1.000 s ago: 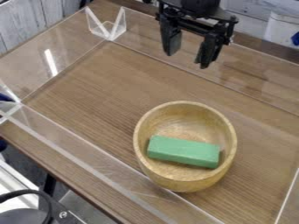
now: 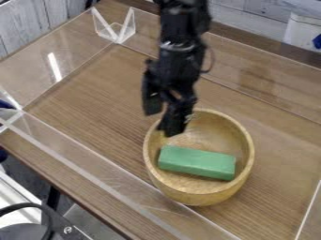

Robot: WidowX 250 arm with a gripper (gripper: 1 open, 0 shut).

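Observation:
My dark gripper (image 2: 167,111) reaches down from the top middle to just above the rear rim of a round wooden bowl (image 2: 232,141). It is motion-blurred; its fingers look spread, with nothing visible between them. A green block (image 2: 197,162) lies in the front part of the bowl.
A clear plastic piece (image 2: 113,26) stands at the back left. A white container (image 2: 303,30) sits at the upper right edge. Dark cables (image 2: 51,220) show at the lower left. The wooden table is clear left and right of the bowl.
My arm has swung down toward the camera from the back of the table to the bowl's rear. The bowl and green block have not moved.

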